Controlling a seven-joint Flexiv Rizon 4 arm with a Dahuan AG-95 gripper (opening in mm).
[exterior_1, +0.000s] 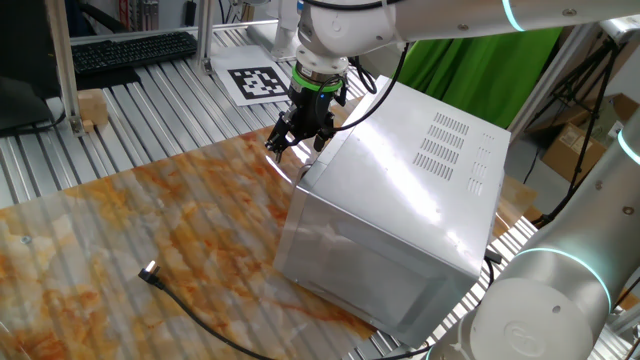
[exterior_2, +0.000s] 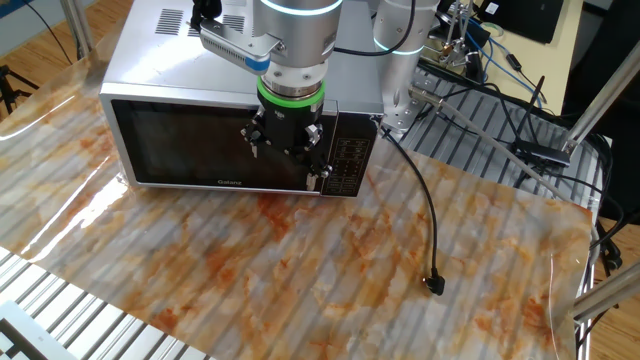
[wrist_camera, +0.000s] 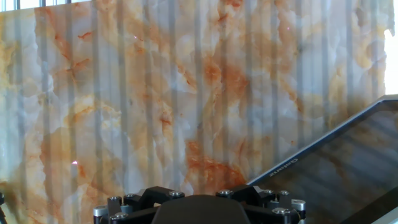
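Observation:
A silver microwave (exterior_2: 220, 90) with a dark glass door stands on the marbled sheet, and its door looks closed. In exterior view 2, my gripper (exterior_2: 283, 167) hangs in front of the door's right part, close to the control panel (exterior_2: 350, 160). Its fingers are spread, with nothing visible between them. Seen in exterior view 1, the gripper (exterior_1: 297, 150) is beside the microwave's (exterior_1: 400, 170) front edge; whether it touches cannot be told. The wrist view has the finger parts (wrist_camera: 292, 208) far apart at the bottom, with the microwave door (wrist_camera: 329, 162) at lower right.
A black cable ends in a plug (exterior_2: 434, 285) lying on the marbled sheet (exterior_2: 300, 270), right of the microwave. Much of the sheet before the door is clear. A printed marker (exterior_1: 257, 83) and a keyboard (exterior_1: 135, 52) lie beyond the sheet. A section of my own arm (exterior_1: 560, 270) stands near the microwave.

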